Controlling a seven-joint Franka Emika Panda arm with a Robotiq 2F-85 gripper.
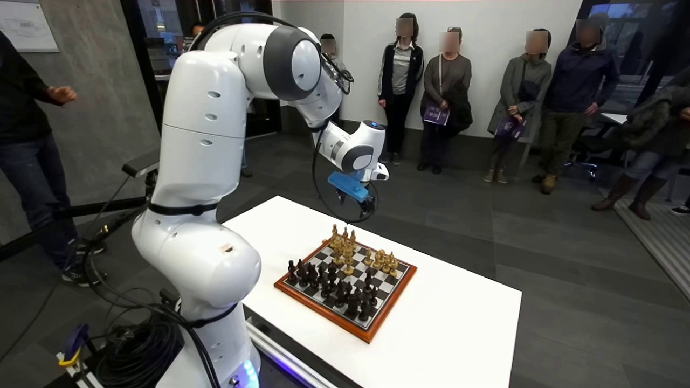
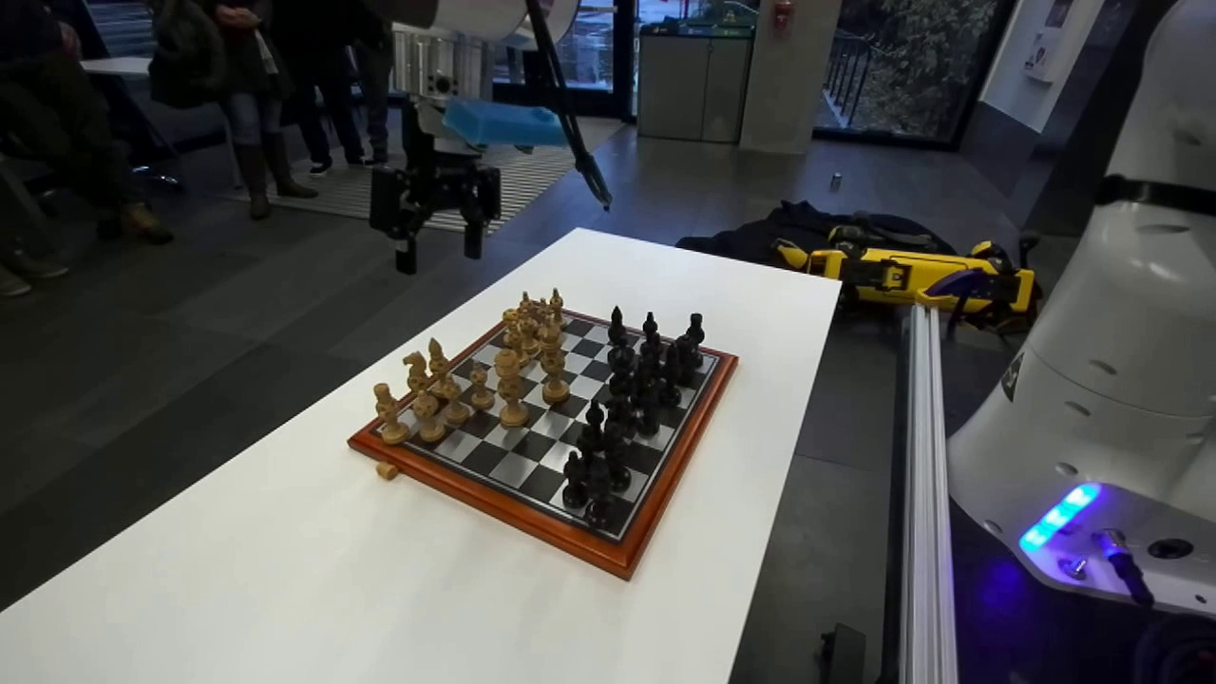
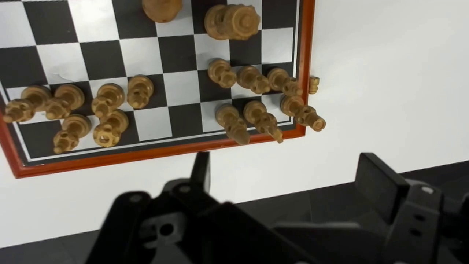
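My gripper hangs in the air beyond the light side of the chessboard, its fingers apart and nothing between them. In the wrist view the open gripper sits off the board's light edge, over the table margin and floor. Light wooden chessmen stand in clusters at both ends of their side. Two larger light pieces are further in. The dark chessmen crowd the opposite side. A small light wooden piece is off the board on the tabletop, close against the frame.
The white table has wide free room on one side of the board. Tall chessmen stand close together. A black cable loops near the wrist. Several people stand back by the wall; a yellow machine lies on the floor.
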